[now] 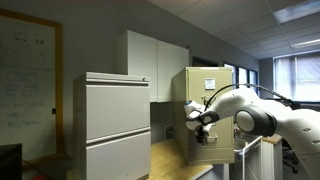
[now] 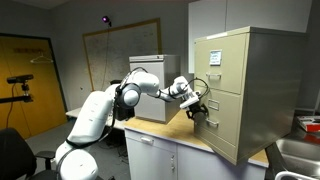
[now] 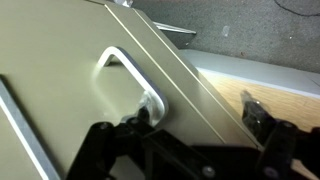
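A tall beige file cabinet [image 2: 262,85] with several drawers stands on the counter, its drawer fronts facing my arm. Against its front, my gripper [image 2: 194,105] is at the height of the lower drawers. Seen from the wrist, the gripper is open. One of its dark fingers [image 3: 142,118] lies by the near end of a pale bar handle [image 3: 136,72], while the other [image 3: 256,118] is past the drawer's edge, over the wood surface. Whether the first finger touches the handle, I cannot tell.
A shorter light-grey file cabinet [image 1: 115,125] stands to the left in the first exterior view. Wooden countertop [image 1: 165,160] shows between the two cabinets. White wall cupboards [image 1: 153,62] hang behind. A sink [image 2: 300,150] lies right of the beige cabinet.
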